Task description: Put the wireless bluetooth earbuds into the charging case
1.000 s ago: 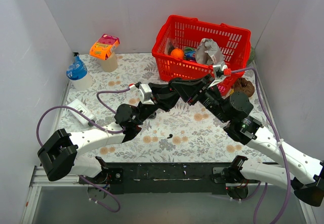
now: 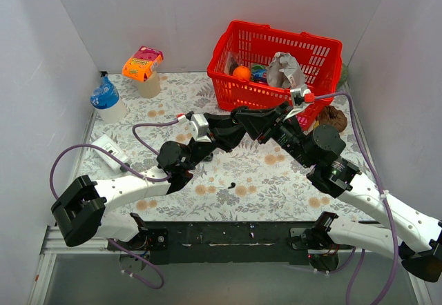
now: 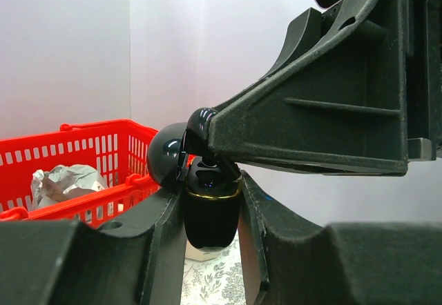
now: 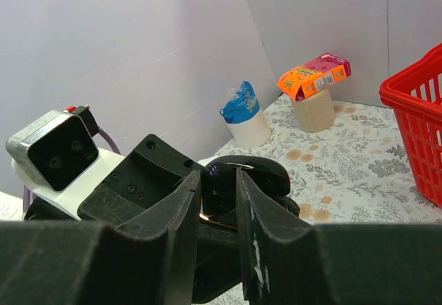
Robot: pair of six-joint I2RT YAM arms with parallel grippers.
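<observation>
Both grippers meet above the middle of the table. My left gripper (image 2: 231, 131) is shut on the glossy black charging case (image 3: 211, 215), which has a gold rim and its lid (image 3: 166, 154) raised. My right gripper (image 2: 242, 117) is at the case's top, its fingertips on a small black earbud (image 3: 200, 127) that sits at the case opening; how far apart its fingers stand is hard to tell. Another small black earbud (image 2: 232, 185) lies on the patterned table below.
A red basket (image 2: 221, 84) with assorted items stands at the back right. An orange box (image 2: 143, 60) on a beige container, a blue-topped container (image 2: 105, 96) and a white power strip (image 2: 107, 150) are at the left. The front-middle table is clear.
</observation>
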